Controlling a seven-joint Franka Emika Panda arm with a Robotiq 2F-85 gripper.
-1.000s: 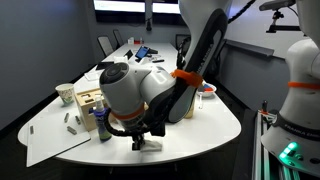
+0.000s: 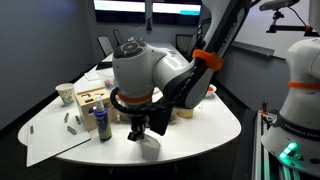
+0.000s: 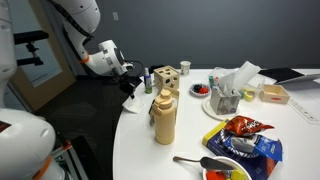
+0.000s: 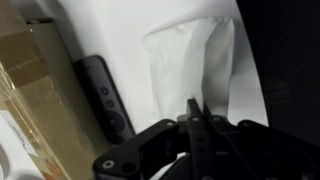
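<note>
A thin white tissue fills the middle of the wrist view, its raised fold running down to the tips of my gripper. The fingers are together, with the fold seemingly pinched between them. In exterior view 1 the tissue rises from the white table just under my gripper. From the other side, exterior view 2 shows the tissue at the table's edge, below the gripper. Whether its lower edge still touches the table is hard to tell.
A black remote and a cardboard box lie beside the tissue. A blue bottle stands nearby. Farther off are a tan bottle, a grey tissue box, snack bags and a bowl. The front right of the table is clear in exterior view 1.
My gripper has risen slightly from the tabletop, and the arm has shifted right in exterior view 1. The tissue, flatter before, now stands up toward the fingers.
</note>
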